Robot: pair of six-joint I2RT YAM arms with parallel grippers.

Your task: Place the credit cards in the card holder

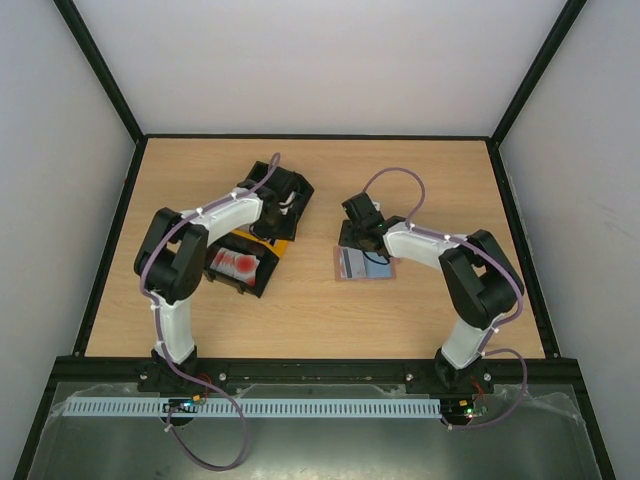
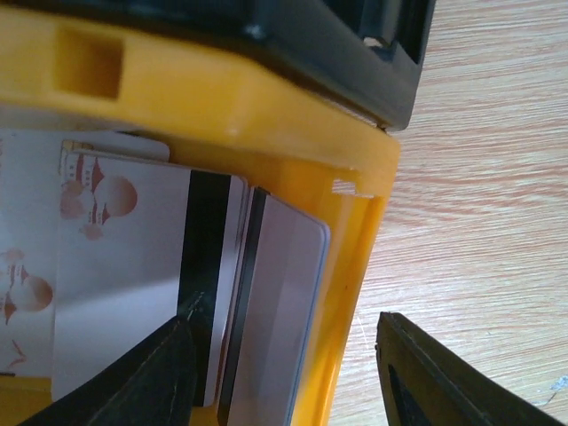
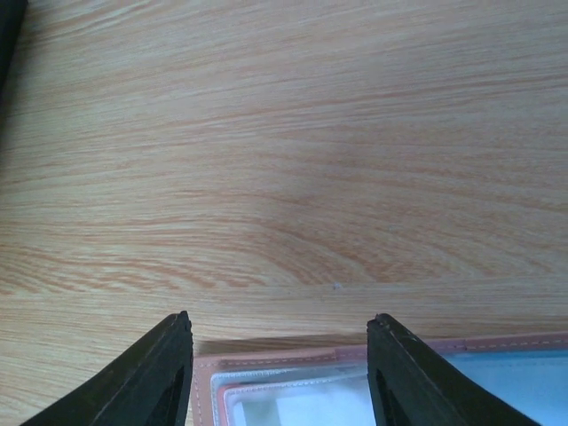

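Observation:
My left gripper is part open over a yellow compartment [image 2: 359, 213] of the black-and-yellow organizer [image 1: 258, 282]; white cards with dark stripes [image 2: 124, 257] lie inside it, a narrower lilac card [image 2: 275, 311] against the right wall between the fingertips, none visibly gripped. My right gripper is open above the near table, its fingertips by the top edge of the pink-edged card holder [image 3: 257, 359], which has white and light-blue pockets, one showing a blue section [image 3: 497, 382]; nothing is between its fingers.
The organizer's black compartment with red-patterned cards [image 1: 236, 263] sits nearer the front. Bare wooden table [image 1: 460, 190] surrounds both objects, with free room between and behind them. Frame rails and walls border the table.

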